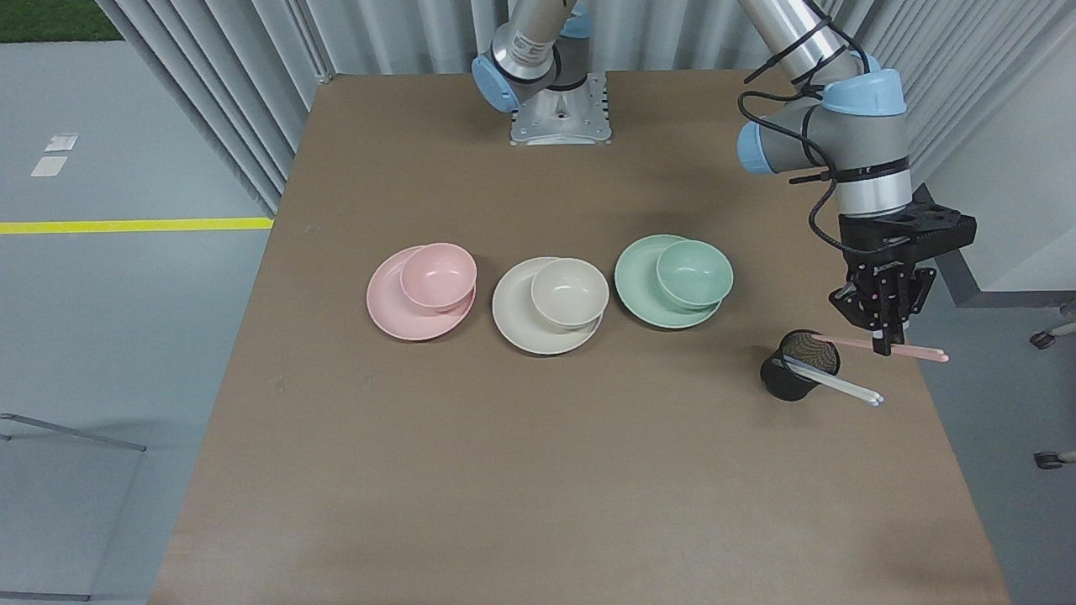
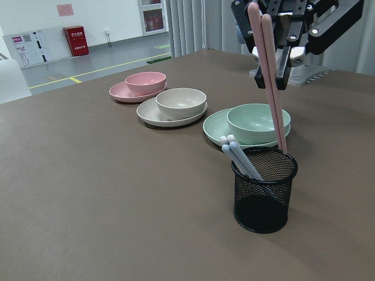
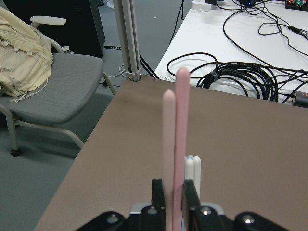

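My gripper [image 1: 885, 338] is shut on a pair of pink chopsticks [image 1: 929, 353], held above and beside the black mesh pen cup [image 1: 787, 384]; in the left view they stand upright with lower ends near the cup's rim. White chopsticks [image 2: 245, 162] lean in the cup. In the wrist view the pink chopsticks [image 3: 181, 125] stand between my fingers. Three plates with bowls form a row: pink bowl [image 1: 438, 270], white bowl [image 1: 569, 292], green bowl [image 1: 693, 270], each on a matching plate.
My own arm [image 1: 519, 65] stands at the back of the table [image 1: 555, 474]. The table's front half is clear. Its right edge is close beside the pen cup. The wrist view shows a white table [image 3: 240, 43] with cables and a chair.
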